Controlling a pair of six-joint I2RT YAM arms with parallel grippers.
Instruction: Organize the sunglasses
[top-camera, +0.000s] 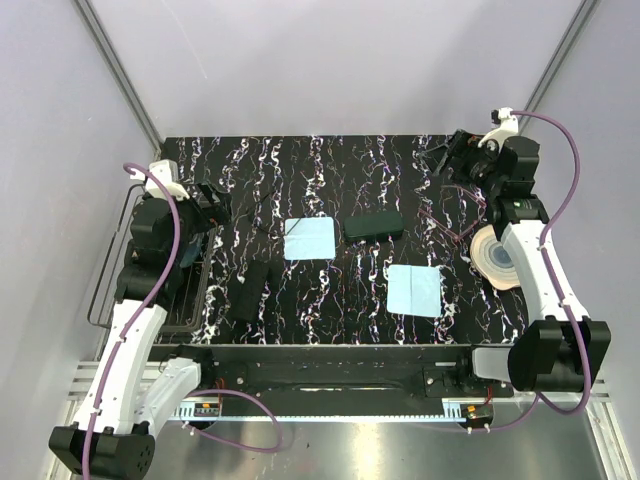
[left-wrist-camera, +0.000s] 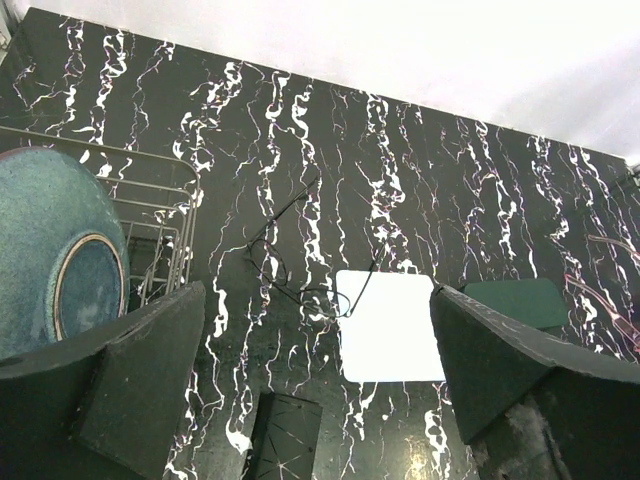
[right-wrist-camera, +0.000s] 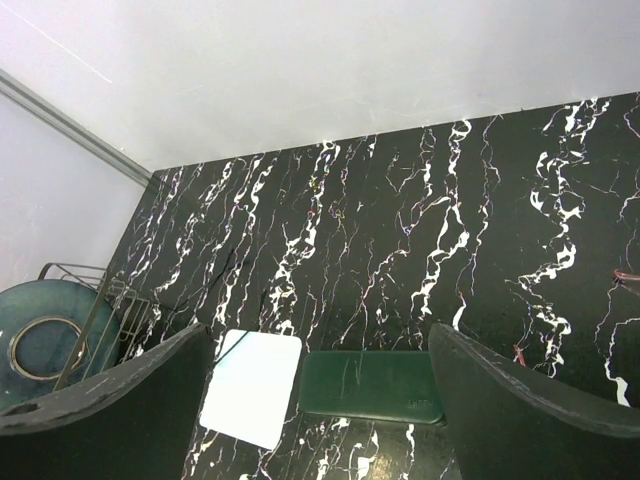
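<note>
Dark wire-framed sunglasses (left-wrist-camera: 287, 288) lie unfolded on the marble table, touching a white cloth (top-camera: 309, 240). A dark green case (top-camera: 372, 226) sits right of that cloth; a black case (top-camera: 249, 291) lies lower left. Pink-framed glasses (top-camera: 450, 230) are on the right of the table. A second light cloth (top-camera: 414, 291) lies nearer the front right. My left gripper (top-camera: 214, 203) is open above the left side, beside the rack. My right gripper (top-camera: 441, 155) is open above the back right, behind the pink glasses. Both hold nothing.
A wire rack (left-wrist-camera: 150, 210) with a blue-grey dish (left-wrist-camera: 50, 230) fills the left end. A round pale mat or plate (top-camera: 493, 258) lies at the right edge. The back middle of the table is clear.
</note>
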